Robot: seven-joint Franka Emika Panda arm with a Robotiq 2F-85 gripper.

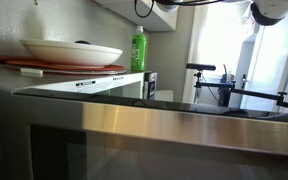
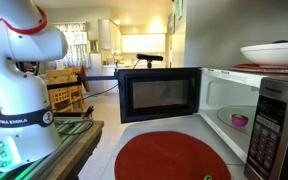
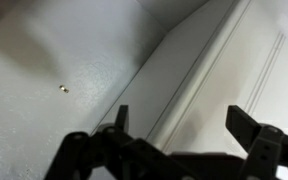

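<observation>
In the wrist view my gripper stands open, its black fingers wide apart and nothing between them. Behind it are a grey surface and a white panel with a raised edge. Exterior view 2 shows a microwave with its door swung open. Inside it sits a small pink and green bowl. A round red mat lies on the counter in front. Neither exterior view shows the gripper's fingers; only part of the arm crosses the top right of exterior view 1.
A white dish rests on top of the microwave, over a reddish mat. Beyond it stands a green bottle. White cabinets hang above. The open microwave door reaches out over the counter's far side.
</observation>
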